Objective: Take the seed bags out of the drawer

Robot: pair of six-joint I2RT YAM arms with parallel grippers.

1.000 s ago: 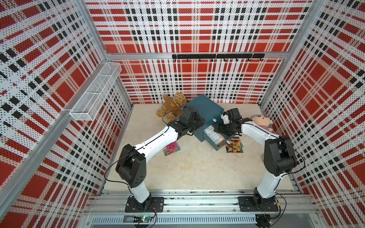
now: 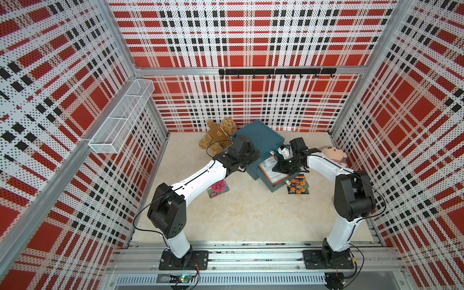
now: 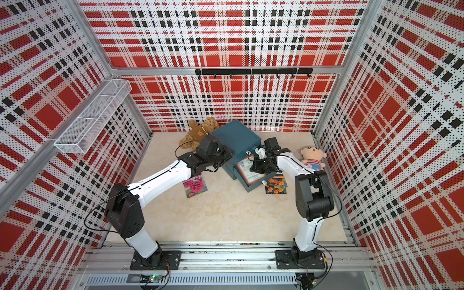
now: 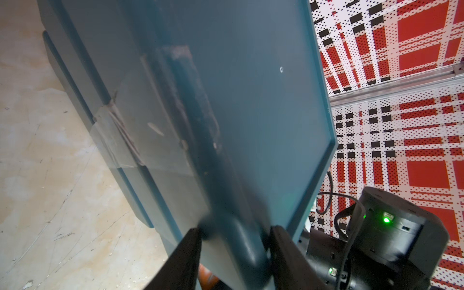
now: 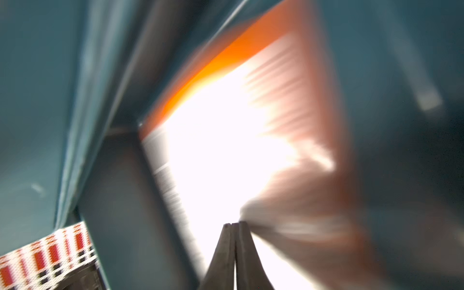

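Observation:
The blue drawer unit (image 2: 261,137) stands at the back middle, its drawer (image 2: 274,187) pulled out toward the front right. A white seed bag with an orange border (image 5: 217,125) lies inside, glaring and blurred in the right wrist view. Over this bag, my right gripper is shut, with nothing showing between its tips. My left gripper has its fingers apart on both sides of the unit's edge; whether they press on it is unclear. On the table lie a pink-flower seed bag (image 2: 218,188) and an orange-flower seed bag (image 2: 298,184).
Behind the left arm sits a brown teddy bear (image 2: 220,135), and a doll (image 2: 334,154) is at the right. A white wire basket (image 2: 120,118) hangs on the left wall. The front table is clear.
My right gripper has moved slightly down and left over the drawer. The bag inside has shifted and now shows a plainer white face. The left arm looks unmoved.

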